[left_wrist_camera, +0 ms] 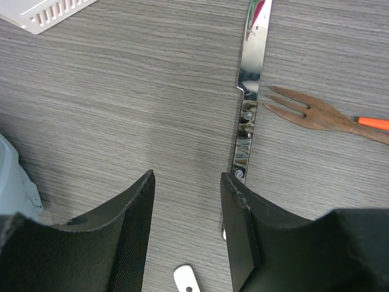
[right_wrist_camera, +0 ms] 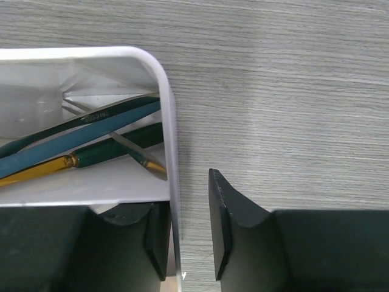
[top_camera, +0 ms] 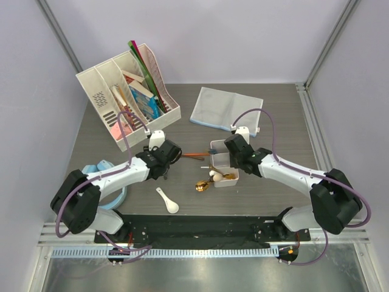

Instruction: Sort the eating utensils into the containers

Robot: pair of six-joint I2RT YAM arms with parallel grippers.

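My left gripper is open, nothing between its fingers, over a knife (left_wrist_camera: 253, 48). A wooden fork (left_wrist_camera: 316, 115) and an orange-handled utensil (left_wrist_camera: 372, 123) lie to its right. A white spoon (top_camera: 170, 204) lies near the front edge. My right gripper stands part open at the right wall of the white container (top_camera: 223, 159), straddling it; brush-like handles (right_wrist_camera: 85, 134) lie inside. Gold utensils (top_camera: 203, 185) and a wooden piece sit at the container's front compartment.
A large white organizer (top_camera: 100, 91) with assorted items stands at the back left. A pale flat mat (top_camera: 225, 106) lies at the back. A light blue case (top_camera: 91, 173) is at the left. The far right table is clear.
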